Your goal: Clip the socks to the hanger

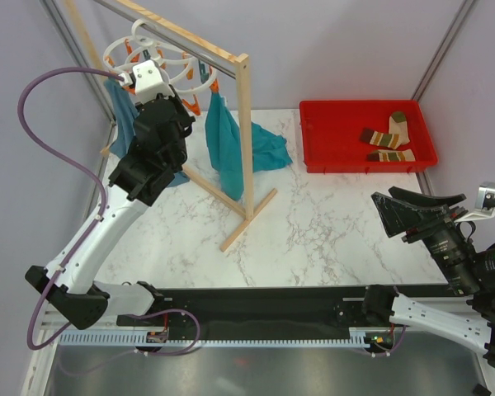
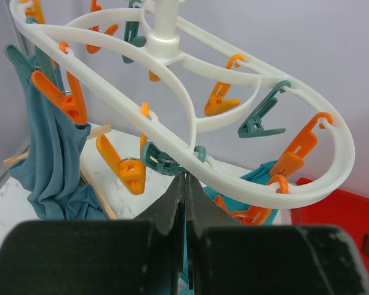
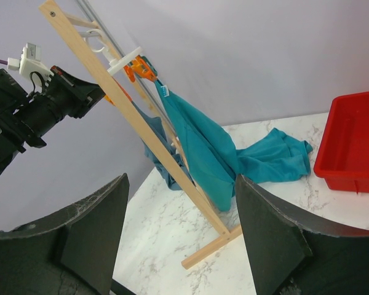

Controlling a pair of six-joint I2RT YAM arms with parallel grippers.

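Note:
The round white hanger [image 2: 120,95] carries several orange and dark teal clips and fills the upper left wrist view. At its near rim, my left gripper is shut just below a dark teal clip [image 2: 163,161], with nothing visible between its fingers. Striped brown, green and cream socks [image 1: 389,155] lie in the red bin [image 1: 313,157]. My right gripper stands open and empty, its fingers well apart, low at the right side of the top view and away from the bin and hanger.
Teal cloth [image 1: 224,148] hangs from the hanger's right side, and a bluer cloth [image 2: 52,135] hangs at the left. The wooden stand [image 1: 245,140] rises between the hanger and the bin, its foot on the marble table. Bare tabletop [image 1: 330,239] lies in front of the bin.

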